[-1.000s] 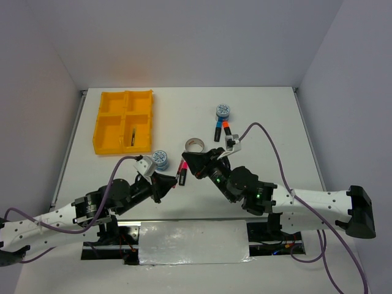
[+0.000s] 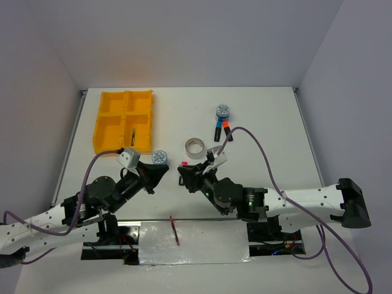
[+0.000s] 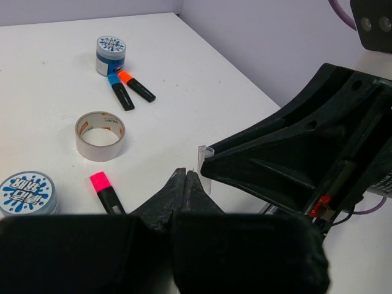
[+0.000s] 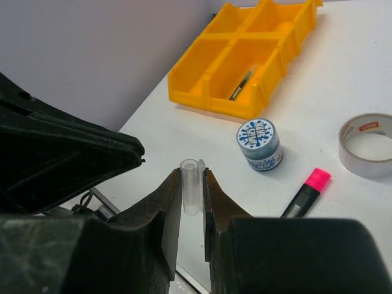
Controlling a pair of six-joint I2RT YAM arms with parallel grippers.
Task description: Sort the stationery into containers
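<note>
My right gripper is shut on a translucent cylindrical piece, also visible in the left wrist view at the other gripper's tip. My left gripper is shut, nothing visible between its fingertips, facing the right one. A pink highlighter (image 4: pixel 312 188) lies below them. Blue (image 3: pixel 120 92) and orange (image 3: pixel 139 87) highlighters lie at the back right. The yellow sectioned container (image 4: pixel 220 48) at the left holds a pen (image 4: pixel 242 84). A red pen (image 2: pixel 174 230) lies beyond the table's front edge.
A tape roll (image 2: pixel 195 147) sits mid-table. One blue-lidded jar (image 2: pixel 159 157) stands near my left gripper, another (image 2: pixel 223 111) at the back. The right edge of the white table (image 2: pixel 269 135) is clear.
Both arms have shifted, my left toward the upper left, my right slightly down and left. My left gripper missed the red pen, its fingers closing on nothing. The red pen between the grippers earlier now lies beyond the front edge.
</note>
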